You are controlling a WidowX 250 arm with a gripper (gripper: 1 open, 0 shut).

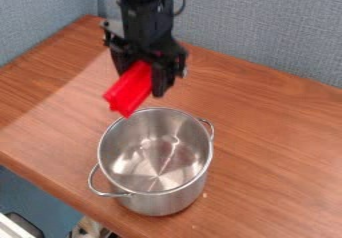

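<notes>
A red object (128, 88), long and blocky, is held in my black gripper (144, 70) above the back-left rim of a steel pot (181, 182). The gripper is shut on it, its fingertips partly hidden behind the arm and the object. The pot has two side handles and stands near the table's front-left edge; its visible interior is empty.
The wooden table (267, 142) is clear to the right and at the back left. Grey padded walls (267, 27) border it behind and at the left. The table's edge drops away at the lower left.
</notes>
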